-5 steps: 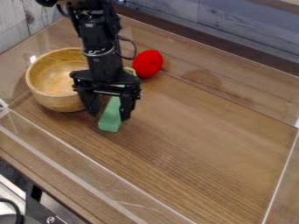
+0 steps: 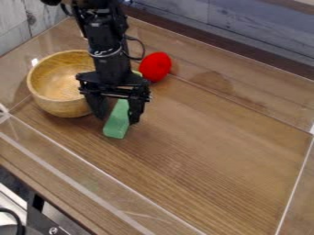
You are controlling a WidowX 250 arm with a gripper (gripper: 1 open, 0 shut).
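My black gripper [image 2: 116, 97] hangs open over a green oblong object [image 2: 117, 128], which lies on the wooden table between and below the fingers. Whether the fingertips touch it is hard to tell. A yellow-tan bowl [image 2: 51, 79] sits just left of the gripper, partly behind it. A red round object [image 2: 156, 65] lies behind and to the right of the gripper.
The wooden table [image 2: 221, 156] is bare across the right and front. Its raised pale edges run along the back and sides. A dark cable or part shows at the lower left corner.
My gripper has shifted very slightly over the green object; the objects appear to lie where they were.
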